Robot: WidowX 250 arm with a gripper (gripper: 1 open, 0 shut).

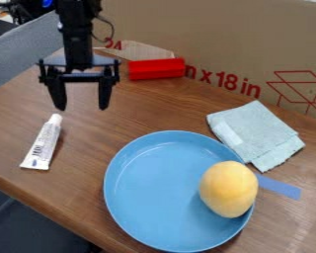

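My gripper (80, 97) hangs open above the wooden table at the upper left, nothing between its fingers. Below it and a little left lies a white tube (40, 144) with dark print. A yellow round object (228, 189) rests on the right part of a blue plate (147, 198) in the front middle.
A folded pale cloth (253, 133) lies right of centre, near a blue strip (279, 187). A red block (157, 68) sits at the back before a cardboard box (253, 44). The table's middle (147, 109) is clear; its left edge borders a dark area.
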